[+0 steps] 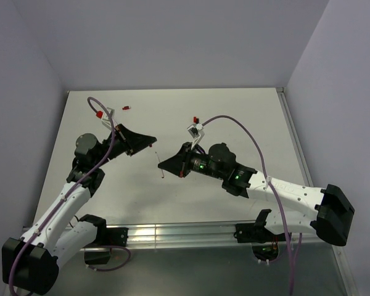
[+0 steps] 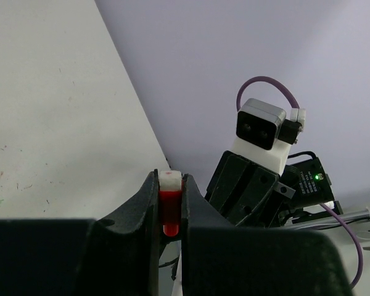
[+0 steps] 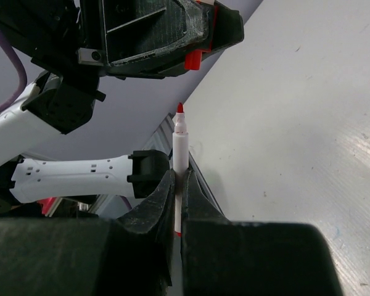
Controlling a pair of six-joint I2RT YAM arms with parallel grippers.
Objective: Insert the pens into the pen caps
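A red cap with a whitish end (image 2: 170, 200) is pinched in my left gripper, which is shut on it. In the right wrist view its red end (image 3: 193, 60) sticks out below the left fingers. My right gripper is shut on a white pen (image 3: 180, 151) whose red tip points up toward the cap. The tip lies below the cap and a little to its left in that view, apart from it. From the top, the left gripper (image 1: 153, 142) is up and left of the right gripper (image 1: 161, 165), and the thin pen (image 1: 158, 157) shows at the right fingertips.
A small red piece (image 1: 126, 108) lies at the table's back left. Another red and black item (image 1: 196, 119) is at the back, behind the right arm's wrist camera. Bare white tabletop (image 1: 246, 135) spreads to the right.
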